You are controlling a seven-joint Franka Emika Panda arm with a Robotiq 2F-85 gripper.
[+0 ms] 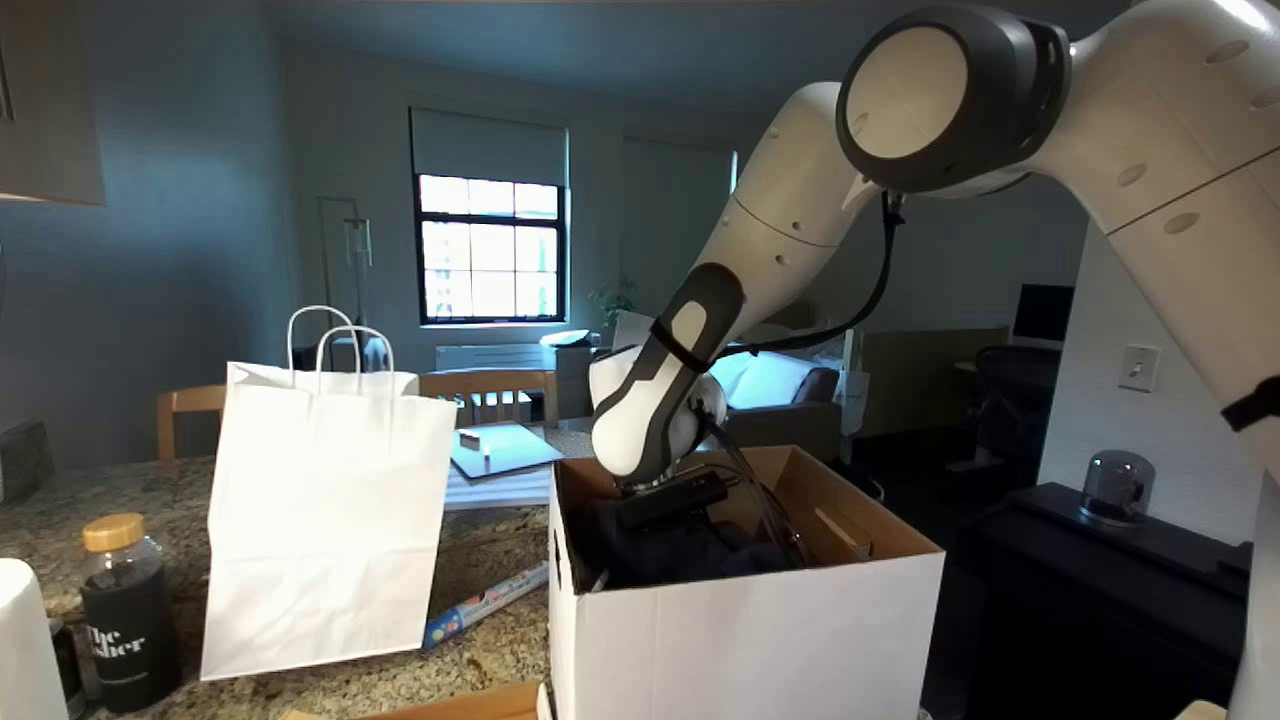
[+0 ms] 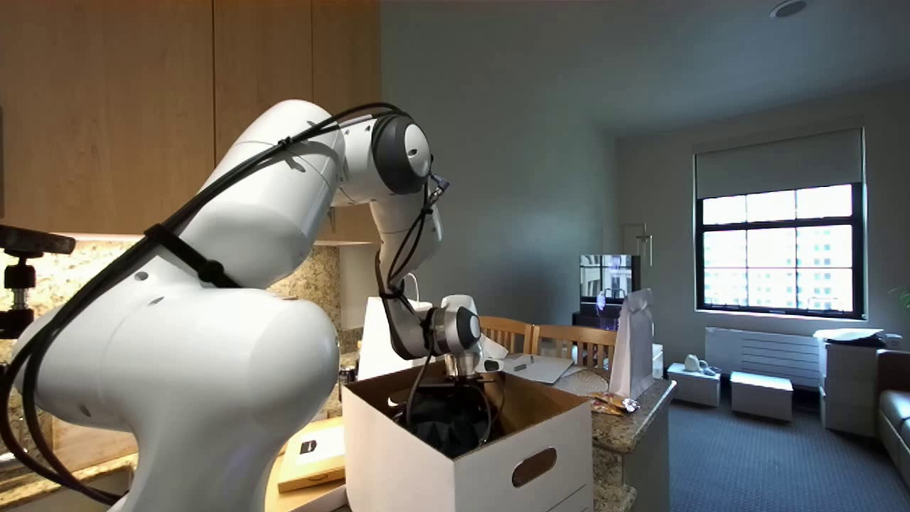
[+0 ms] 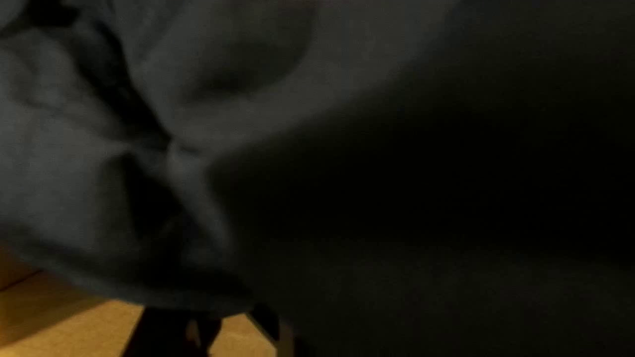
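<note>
Dark cloth (image 1: pixel 684 550) lies bunched inside a white cardboard box (image 1: pixel 756 642). My gripper is down in this box, over and against the cloth. In the wrist view, folds of the dark cloth (image 3: pixel 65 160) fill most of the picture, very close and partly blurred. Along the bottom edge there, the dark fingers (image 3: pixel 169 336) show apart, with tan cardboard visible between them. The gripper is open, and no cloth shows clasped in it. From outside, the box wall and the cloth hide the fingertips.
A white paper bag (image 1: pixel 324 528) stands on the counter left of the box, beside a blue tube-shaped package (image 1: pixel 486 604) and a bottle (image 1: pixel 126 618). The box walls (image 2: pixel 469 461) surround the gripper closely. Cables (image 1: pixel 768 498) hang from the wrist into the box.
</note>
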